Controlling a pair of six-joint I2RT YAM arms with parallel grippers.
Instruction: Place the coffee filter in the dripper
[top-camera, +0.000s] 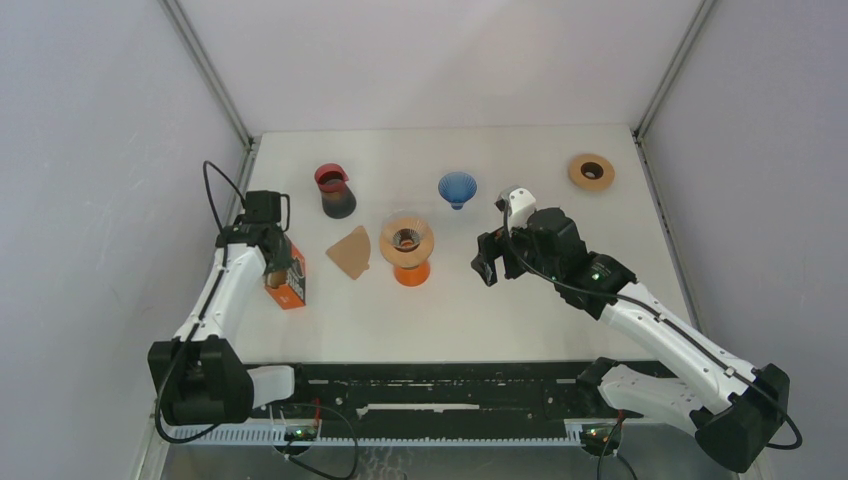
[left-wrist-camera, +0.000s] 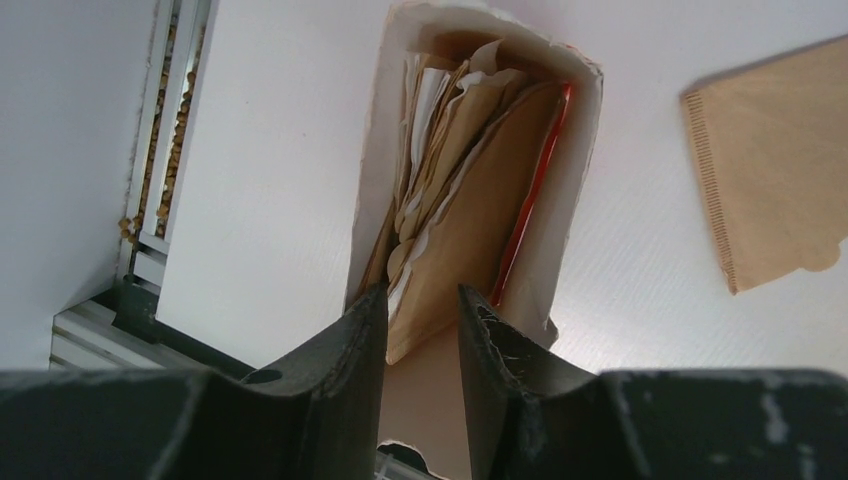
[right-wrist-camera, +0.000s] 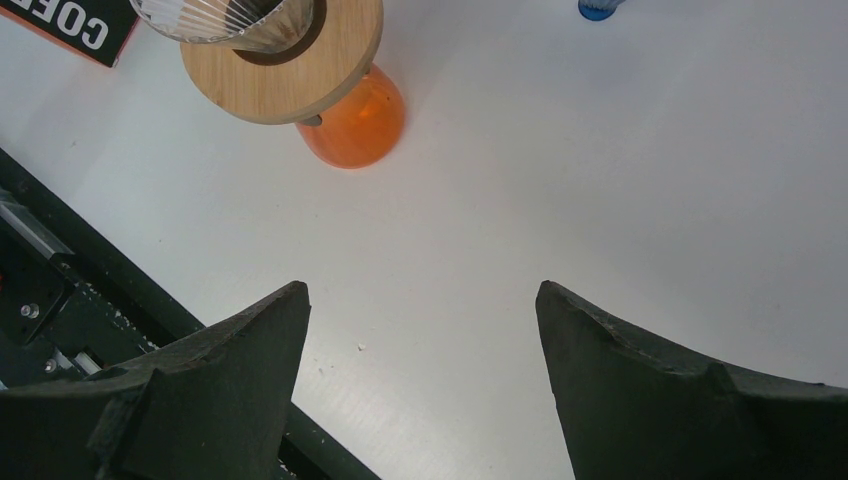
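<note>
Brown and white paper filters (left-wrist-camera: 470, 190) stand inside an open orange box (top-camera: 290, 293), with my left gripper over its mouth. The left fingers are parted, and no filter is clearly gripped between them. A loose brown filter (top-camera: 350, 252) lies flat on the table right of the box. The clear dripper (top-camera: 405, 228) sits in a wooden ring on an orange base (top-camera: 411, 275); no paper shows in it. My right gripper hangs over bare table right of the dripper, open and empty.
A red and dark jug (top-camera: 335, 192) stands behind the loose filter. A blue dripper (top-camera: 457, 187) is at the back middle, and a wooden ring (top-camera: 591, 172) at the back right. The table's front middle is clear.
</note>
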